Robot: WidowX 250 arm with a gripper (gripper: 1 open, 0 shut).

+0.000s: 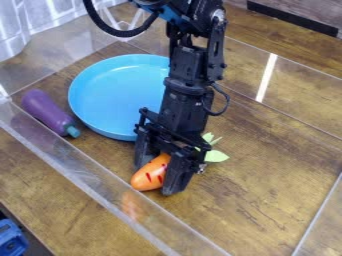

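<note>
The black gripper is low over the wooden table, its fingers down around an orange toy carrot with green leaves sticking out to the right. Whether the fingers are closed tight on the carrot cannot be told. The black arm hides part of it.
A blue plate lies behind the arm to the left, with a purple toy eggplant left of it. A blue object is at the lower left corner. The table's right half is clear.
</note>
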